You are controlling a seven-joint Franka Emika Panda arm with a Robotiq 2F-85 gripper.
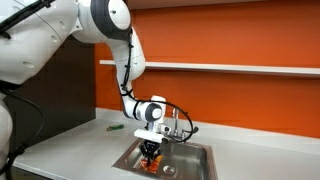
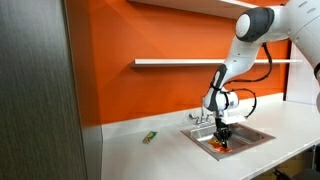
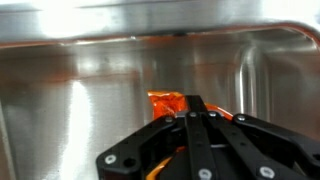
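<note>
An orange, crinkled packet [image 3: 166,103] is at my fingertips in the wrist view, with more of its orange showing beside and under the black fingers [image 3: 150,145]. My gripper [image 1: 150,161] points down inside the metal sink [image 1: 208,165] and is shut, apparently on this thin packet. Exterior view 2 also shows the packet [image 2: 218,146] low in the basin, below the wrist. Most of it is hidden by the fingers, and whether it touches the sink floor I cannot tell.
Behind the gripper stands the faucet [image 1: 176,122] at the sink's back edge. A small green object [image 2: 150,136] lies on the white counter [image 2: 140,160], which is otherwise clear beside the sink. A white shelf [image 1: 230,69] runs along the orange wall.
</note>
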